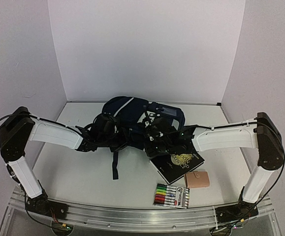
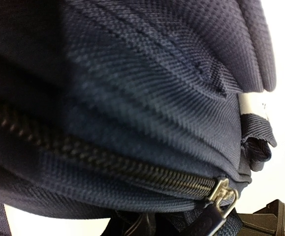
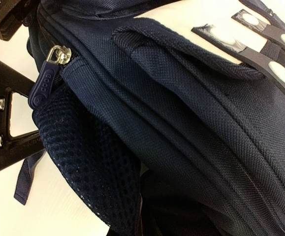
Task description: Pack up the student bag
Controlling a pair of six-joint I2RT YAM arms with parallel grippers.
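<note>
The dark navy bag (image 1: 127, 109) lies at the back of the table, and both grippers are at its near side. In the left wrist view a zipper (image 2: 108, 162) runs across the bag, ending at a metal slider with a dark blue pull tab (image 2: 208, 221). My left gripper (image 1: 124, 142) is beside this end of the bag; its fingertips are mostly out of frame. My right gripper (image 1: 149, 142) is close by on the right. In the right wrist view a mesh flap (image 3: 88, 147) hangs below the pull tab (image 3: 43, 88). Whether either gripper holds anything is hidden.
A black book (image 1: 176, 166) lies below the right arm, a pink wallet (image 1: 197, 179) at its lower right corner. The pack of coloured markers (image 1: 172, 195) is near the front edge. A bag strap (image 1: 115, 166) hangs toward the front; the table's left front is clear.
</note>
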